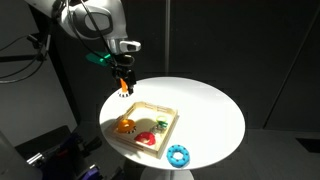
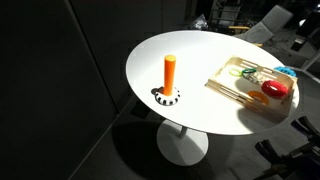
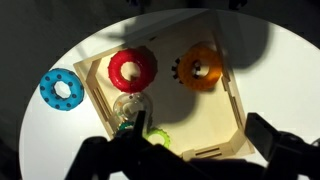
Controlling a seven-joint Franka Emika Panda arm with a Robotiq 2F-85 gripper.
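Note:
My gripper stands open above the table, with nothing between its fingers; in exterior view 1 the gripper (image 1: 124, 80) overlaps the orange post. That upright orange post (image 2: 169, 75) rises from a round black-and-white base near the table's edge. A shallow wooden tray (image 3: 228, 80) holds several rings. Toward one side of it are an orange ring (image 3: 186, 70) and a red ring (image 3: 152, 70). A clear ring (image 3: 121, 105) and a green ring (image 3: 165, 136) lie nearby, the green one partly near a dark finger. Outside the tray is a blue ring (image 3: 46, 89) with dark spots.
The round white table (image 1: 215, 105) is bare beyond the tray on its far and right sides. Low walls rim the tray. Around the table the floor is dark.

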